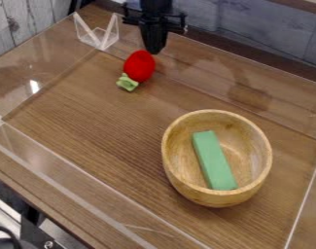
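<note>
My dark gripper (154,41) is at the top of the view, above and behind a red oval object (139,65); its fingers look close together, but whether they are shut is too small to tell. A small green and white item (126,84) lies at the red object's lower left. A wooden bowl (180,181) at the lower right holds a long green block (214,159).
A white wire-like stand (98,29) is at the upper left of the wooden table (83,126). The table's middle and left are mostly clear. Dark cables lie at the bottom left corner.
</note>
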